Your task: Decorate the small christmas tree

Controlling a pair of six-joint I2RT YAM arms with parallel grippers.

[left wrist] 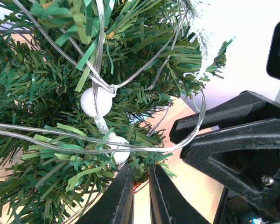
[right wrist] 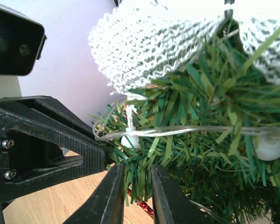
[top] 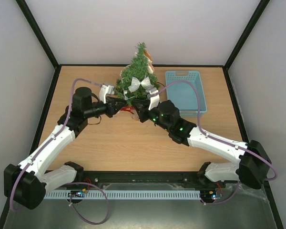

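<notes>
The small green Christmas tree [top: 142, 71] stands at the back middle of the table, with a white bow [top: 140, 84] on its front. Clear light wire with white bulbs [left wrist: 96, 101] runs through its branches. My left gripper, at the tree's lower front, looks shut; the wire passes close by, and whether any lies between its fingers cannot be made out. My right gripper stands partly open opposite it, green needles showing between its fingertips. In the left wrist view, a loop of wire crosses the right gripper's fingers [left wrist: 214, 114].
A blue basket [top: 200, 90] sits at the back right and looks empty. Something red [top: 127, 109] shows at the tree's foot, partly behind the grippers. The two grippers are very close together. The table's front half [top: 119, 152] is bare.
</notes>
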